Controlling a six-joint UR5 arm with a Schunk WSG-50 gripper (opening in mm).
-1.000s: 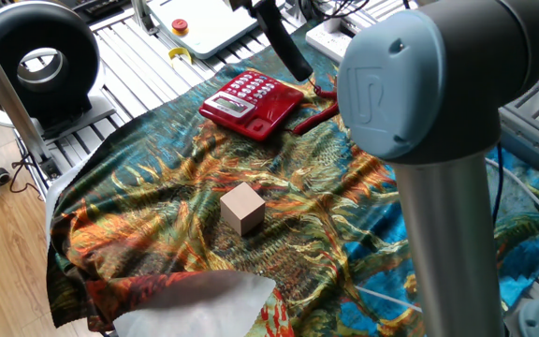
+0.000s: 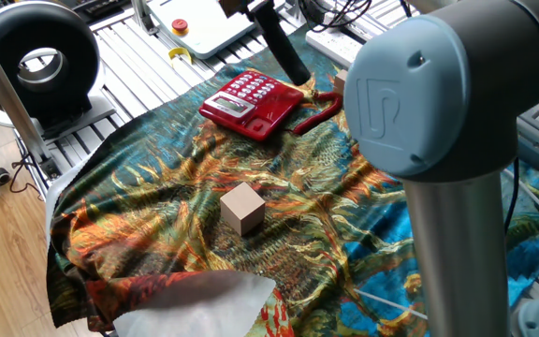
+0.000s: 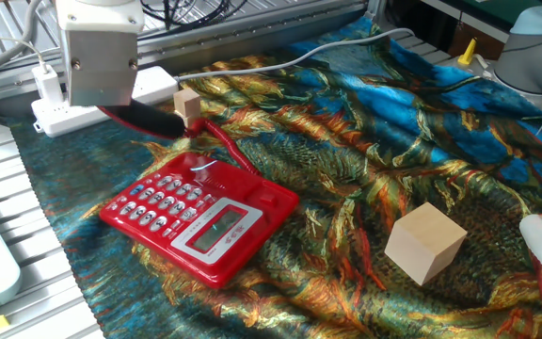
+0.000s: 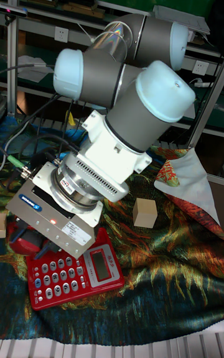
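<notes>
A red desk phone (image 2: pixel 252 105) lies on the patterned cloth, its white number keys and display facing up. Its dark handset (image 3: pixel 147 120), red on the outside, is off the base and lower at the cord end. In exterior view 3 my gripper (image 4: pixel 33 238) is shut on the handset, which shows red between the dark fingers, just above the phone's edge. Exterior view 2 shows the silver gripper body (image 3: pixel 102 64) over the handset, with the fingers mostly hidden. The coiled red cord (image 3: pixel 231 146) runs from the handset to the base.
A wooden cube (image 2: pixel 242 209) sits alone on the cloth. A smaller wooden block (image 3: pixel 187 105) stands near the cord, close to a white power strip (image 3: pixel 102 102). The cloth has a folded-over corner (image 2: pixel 204 304). Cables lie along the back.
The handset has come slightly lower in exterior view 1, and the cord has shifted with it. The arm's blue-capped joint has moved a little to the right. Phone base and cube are unmoved.
</notes>
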